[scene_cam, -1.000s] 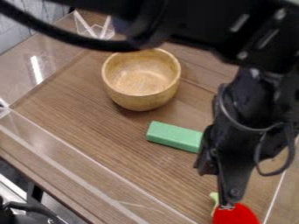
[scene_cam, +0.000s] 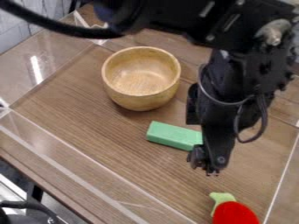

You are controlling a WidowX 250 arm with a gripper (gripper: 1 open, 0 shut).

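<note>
My black gripper (scene_cam: 211,153) is large in the right half of the camera view, open, its fingertips over the right end of a green block (scene_cam: 172,134) on the wooden table. Whether it touches the block I cannot tell. A red object with a green top (scene_cam: 233,213) lies at the bottom right, below the gripper. A wooden bowl (scene_cam: 140,79) stands at the upper middle, behind the block.
The wooden table (scene_cam: 82,140) is clear on the left and front left. A dark cable lies off the table's edge at the lower left.
My gripper has moved up and back in the view, away from the red object toward the green block's right end. The block and bowl have not visibly moved.
</note>
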